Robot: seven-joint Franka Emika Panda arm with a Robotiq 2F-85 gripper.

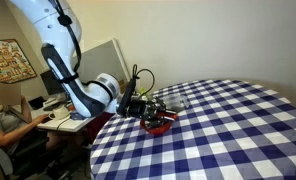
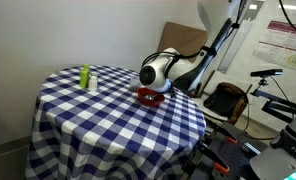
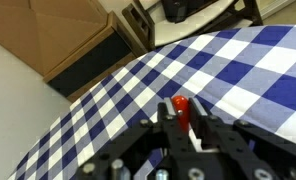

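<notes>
A red bowl [image 1: 160,128] sits on the checked table; exterior view 2 shows the same red bowl [image 2: 146,97] near the table's far right side. Low over it is my gripper [image 1: 160,113], tilted and almost level with the bowl's rim. In the wrist view a slim red object [image 3: 181,108] stands up between the dark fingers, and the gripper appears shut on it. Its lower part is hidden by the gripper, and what it is cannot be made out. Whether it touches the bowl is unclear.
A green bottle [image 2: 84,76] and a white bottle [image 2: 93,84] stand toward the back of the table. A pale, clear item [image 1: 176,102] lies behind the bowl. Much of the checked tablecloth [image 1: 223,130] is free. A person [image 1: 10,120] sits left of the table.
</notes>
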